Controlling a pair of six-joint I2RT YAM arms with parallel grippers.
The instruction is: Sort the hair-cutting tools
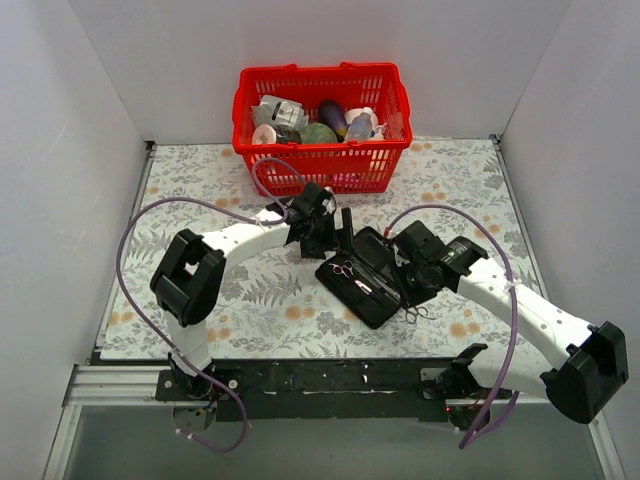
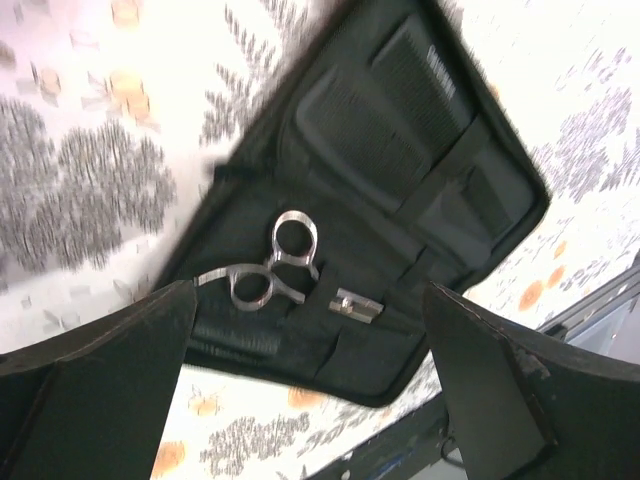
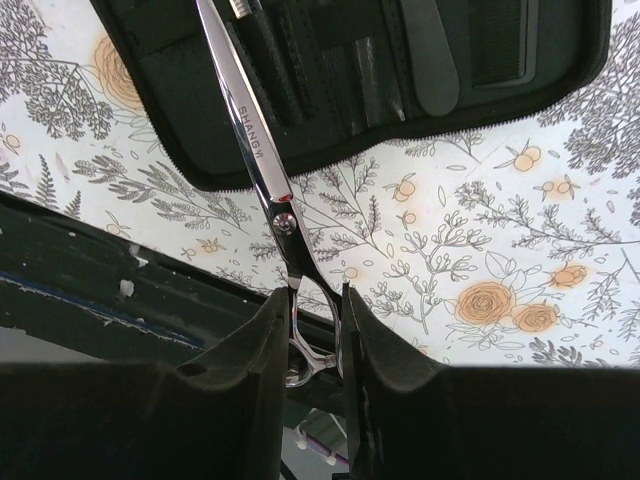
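Observation:
An open black zip case [image 1: 355, 295] lies mid-table, holding small scissors [image 2: 292, 262] and other slim tools in pockets and straps. My left gripper hovers open at the case's upper left, nothing between its fingers. My right gripper holds long silver scissors [image 3: 260, 160] by the handle end, blades reaching over the case. In the right wrist view its fingertips sit close together around the handle loop. A comb [image 3: 500, 40] and a flat grey tool [image 3: 430, 70] sit in the case.
A red basket [image 1: 320, 165] full of mixed items stands at the back. The patterned table [image 1: 185, 290] is clear left and right of the case. Its front edge runs close below the case.

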